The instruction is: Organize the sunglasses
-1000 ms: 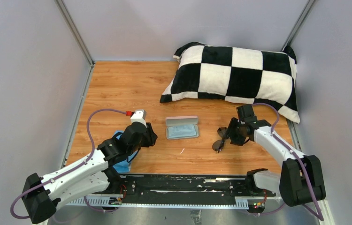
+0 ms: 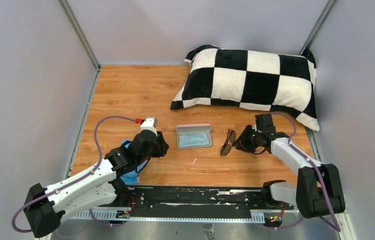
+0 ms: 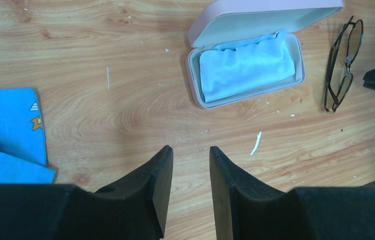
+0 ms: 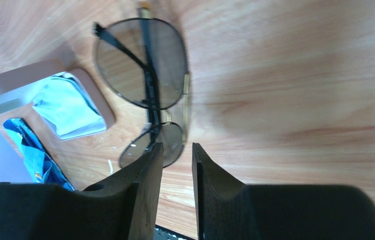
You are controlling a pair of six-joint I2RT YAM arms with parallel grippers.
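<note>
A pair of sunglasses [image 2: 228, 142] [image 3: 344, 65] lies on the wood table, temples folded, right of an open case [image 2: 194, 141] [image 3: 297, 60] that holds a light blue cloth [image 3: 245, 67]. My right gripper [image 2: 238, 145] hovers just beside the sunglasses, its fingers part open with nothing seen held; in the right wrist view the lenses lie just beyond its tips. My left gripper [image 2: 161, 147] is part open, empty, over the table left of and below the case.
A checkered pillow [image 2: 253, 80] fills the back right. A blue cloth [image 3: 8, 125] lies at the left, partly under the left arm. The back left of the table is clear.
Since one second ago the sunglasses have turned and shifted up and left, and my right gripper has moved slightly. The left arm is nearly still.
</note>
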